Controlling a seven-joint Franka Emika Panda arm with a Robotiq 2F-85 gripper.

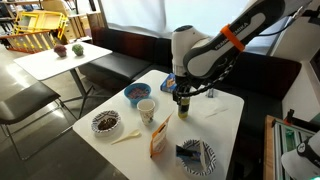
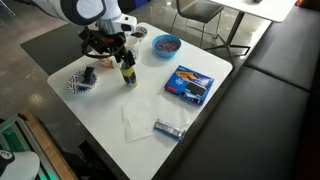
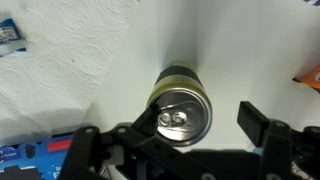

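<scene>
A yellow and dark can (image 2: 129,76) stands upright on the white table. In the wrist view, I look down on the can's silver top (image 3: 181,117). My gripper is just above it, its black fingers (image 3: 92,146) apart to either side of the can, with bare table showing between can and fingers. From the first exterior view, the can (image 1: 184,107) shows directly below the gripper. The fingertips are too small there to tell apart.
A blue snack box (image 2: 190,85), a white paper sheet (image 2: 147,117) and a silver-wrapped snack bar (image 2: 170,130) lie nearby. A blue bowl (image 1: 137,91), a white cup (image 1: 146,110), an orange-white packet (image 1: 159,138) and a striped plate (image 1: 195,157) are also on the table.
</scene>
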